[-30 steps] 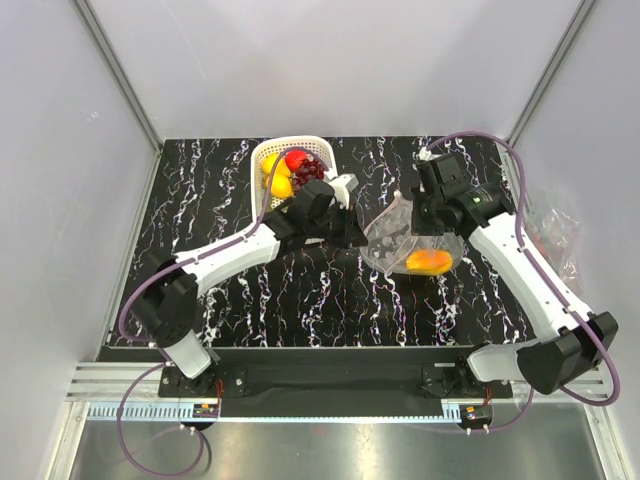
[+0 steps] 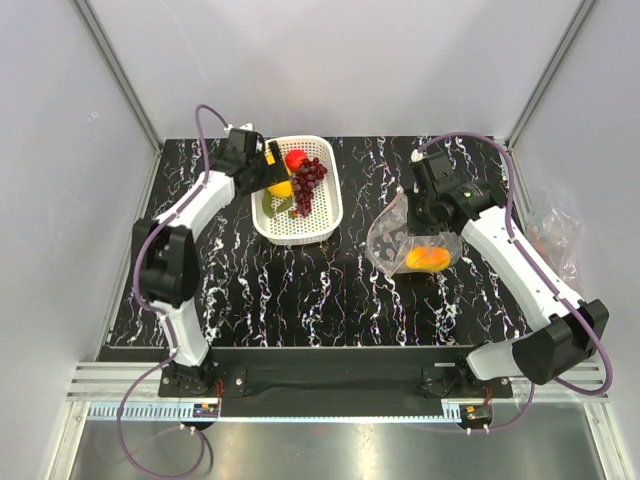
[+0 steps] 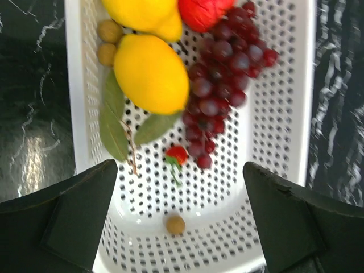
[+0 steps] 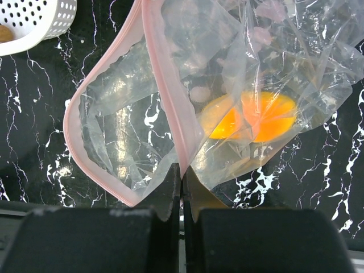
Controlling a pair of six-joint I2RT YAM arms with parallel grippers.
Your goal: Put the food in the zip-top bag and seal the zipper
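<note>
The white basket (image 3: 304, 114) holds two lemons (image 3: 151, 74), a red fruit (image 3: 202, 11), red grapes (image 3: 222, 79), leaves (image 3: 114, 128) and a strawberry (image 3: 176, 153). My left gripper (image 2: 267, 165) is open above it, with nothing between its fingers. The zip bag (image 4: 119, 91) lies at right with its mouth spread and an orange-yellow food (image 4: 267, 114) inside, seen through the plastic. My right gripper is shut on the bag's pink zipper edge.
Another crumpled clear bag (image 2: 553, 235) sits at the far right edge. The table's front middle (image 2: 300, 300) and its left side are clear.
My left gripper has moved from beside the bag's mouth back leftward, over the basket, and is open. The right arm has shifted only slightly.
</note>
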